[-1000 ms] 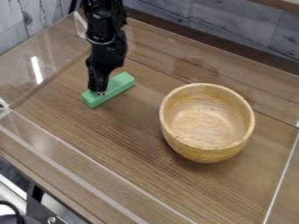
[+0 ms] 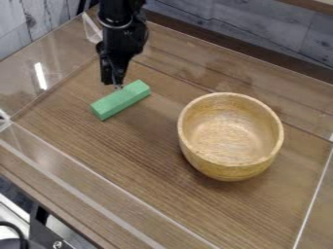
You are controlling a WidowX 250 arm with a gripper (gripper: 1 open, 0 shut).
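A green rectangular block (image 2: 121, 100) lies flat on the wooden table, left of centre. Above and behind it is my black gripper (image 2: 120, 72), its fingers apart and raised clear of the block with nothing visible between them. A round tan wooden bowl (image 2: 231, 156) sits to the right of the block.
The wooden table (image 2: 117, 185) is clear in front of and left of the block, and also behind the bowl toward the back right. Dark cables show at the lower left edge.
My gripper has risen and moved back, away from the green block, which stays in about the same place.
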